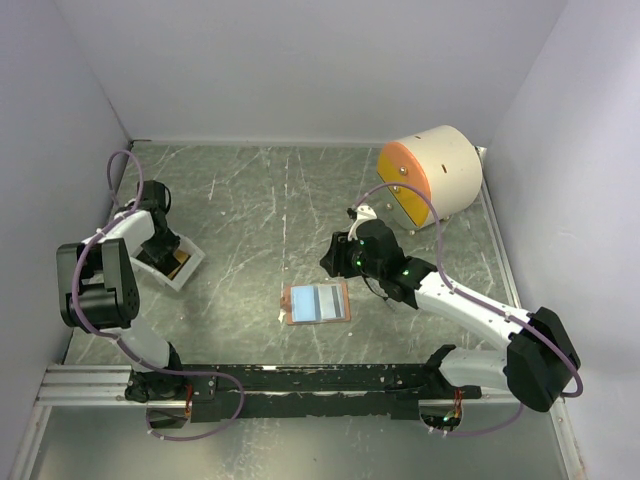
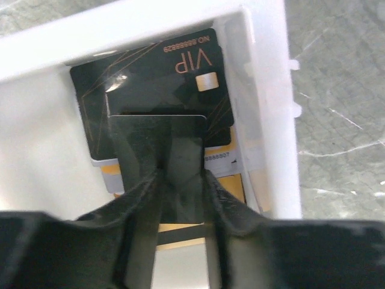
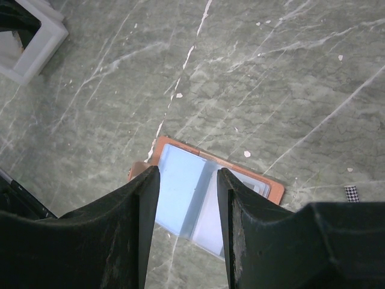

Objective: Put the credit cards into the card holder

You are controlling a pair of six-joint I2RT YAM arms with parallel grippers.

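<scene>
Several credit cards lie overlapping in a white tray: a black VIP card, a plain dark card on top of it, and yellow and pale ones partly covered below. My left gripper is over the plain dark card, fingers a little apart, the card's lower part showing between them; whether they touch it is unclear. In the top view the left gripper covers part of the tray. The card holder, brown with blue and clear pockets, lies on the table. Above it hangs my right gripper, open and empty.
An off-white barrel-shaped object with a yellow and orange front stands at the back right. Marbled table between the tray and the card holder is clear. Walls close in the back and sides.
</scene>
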